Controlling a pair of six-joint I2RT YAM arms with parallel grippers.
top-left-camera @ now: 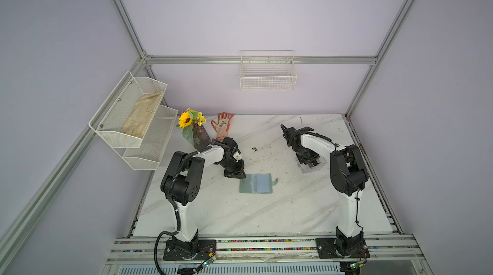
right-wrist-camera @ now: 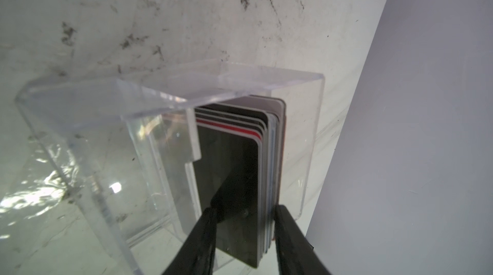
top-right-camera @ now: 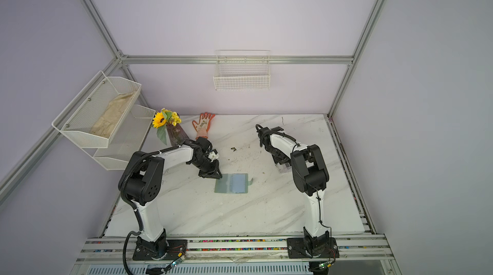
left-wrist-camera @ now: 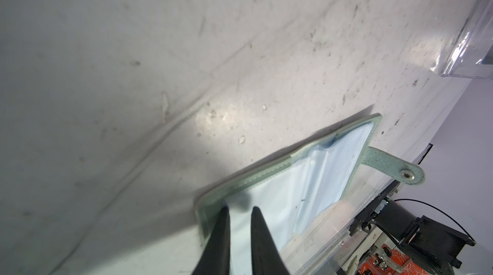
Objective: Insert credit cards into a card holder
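An open mint card holder (top-left-camera: 255, 183) with clear sleeves and a snap strap lies at the table's middle. My left gripper hovers at its corner, part open, nothing clearly held; the card holder's edge (left-wrist-camera: 262, 174) is just beyond the fingertips. On the right, a clear plastic box (right-wrist-camera: 303, 141) holds a stack of cards (right-wrist-camera: 231, 182), dark on top with one red-edged. My right gripper stands open with its fingertips at the near part of that stack, one finger by each side; contact is unclear.
A sunflower vase (top-left-camera: 200, 136) and an orange work glove (top-left-camera: 222, 123) stand or lie at the back left. Wire shelves (top-left-camera: 128, 121) hang on the left wall, a basket (top-left-camera: 267, 79) on the back wall. The front of the table (top-left-camera: 287, 218) is clear.
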